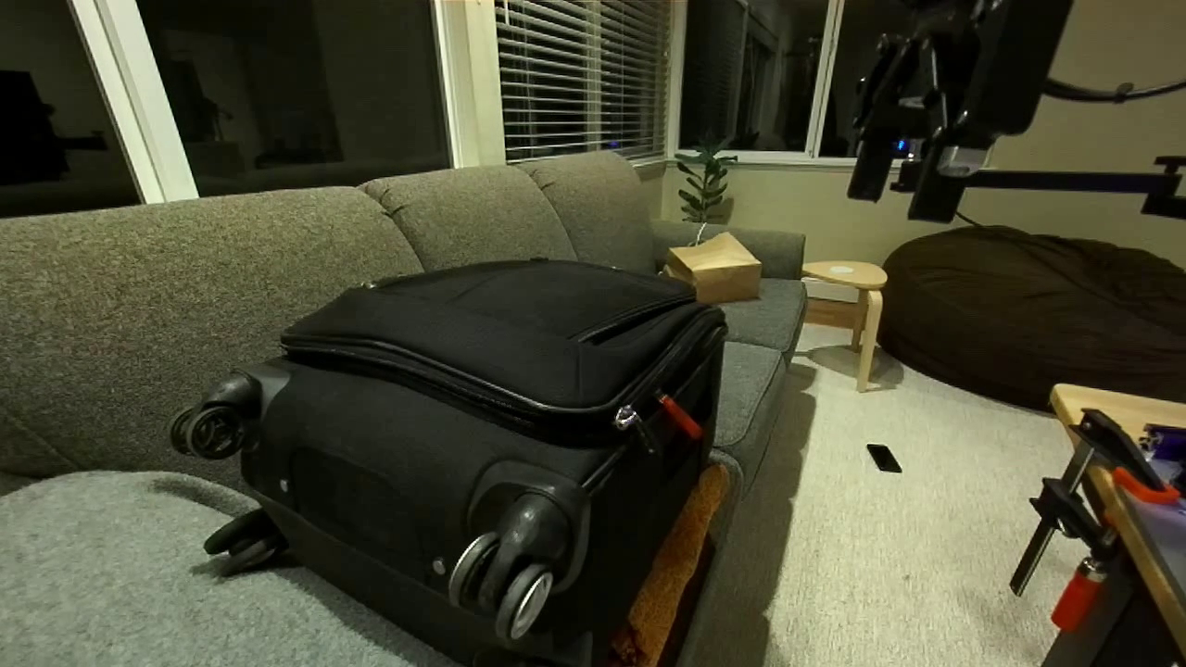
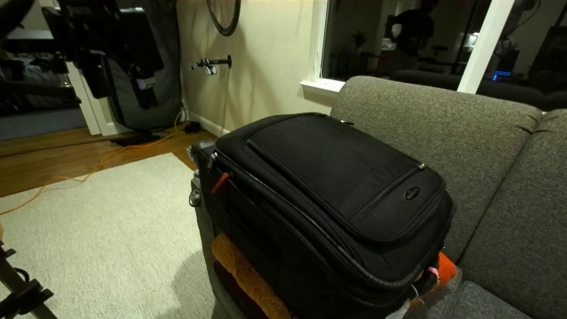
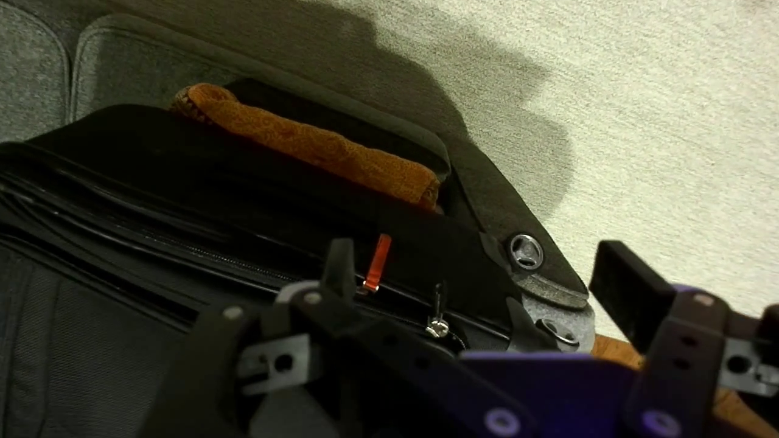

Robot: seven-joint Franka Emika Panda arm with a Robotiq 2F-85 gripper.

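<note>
A black suitcase (image 1: 500, 345) lies on its back on the grey sofa, wheels toward the near end in exterior view 1. On its zipper hang a red pull tab (image 1: 679, 417) and a metal zipper pull (image 1: 625, 417); in the wrist view the red tab (image 3: 377, 263) and the metal pull (image 3: 437, 327) show near my left finger. My gripper is open, its fingers wide apart with nothing between them. It hangs well above and to the side of the suitcase in exterior view 1, and at the upper left in exterior view 2.
An orange cloth (image 3: 307, 142) pokes out under the suitcase. Pale carpet (image 1: 845, 534) is free in front of the sofa, apart from a dark phone (image 1: 884, 458). A table with a clamp (image 1: 1095, 489) stands at the right. A paper bag (image 1: 714, 268) sits farther along the sofa.
</note>
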